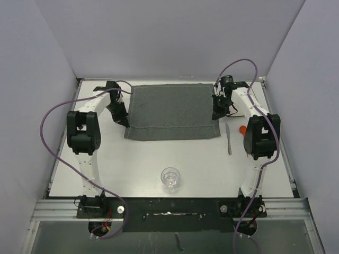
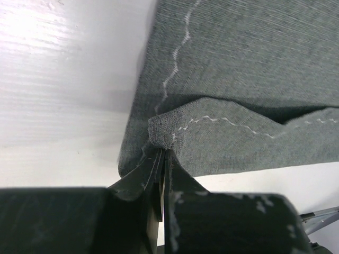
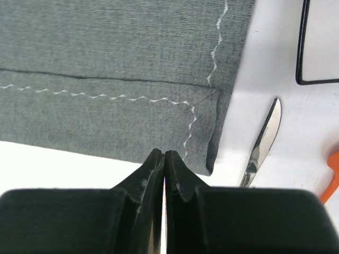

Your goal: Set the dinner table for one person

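A dark grey placemat [image 1: 172,106] with pale stitching lies along the back of the white table. At its near left corner my left gripper is shut on the cloth, which is puckered up at the fingertips. Over the near right corner my right gripper is shut, with nothing showing between its fingers. To the right of the mat lies a knife [image 3: 264,142], with an orange-handled utensil [image 3: 332,174] beyond it, partly out of the right wrist view. A clear glass [image 1: 170,178] stands near the front edge.
A dark-rimmed pale object [image 3: 323,47] lies right of the mat, mostly behind the right arm from above. The middle front of the table [image 1: 137,164] is bare around the glass. Walls enclose the back and sides.
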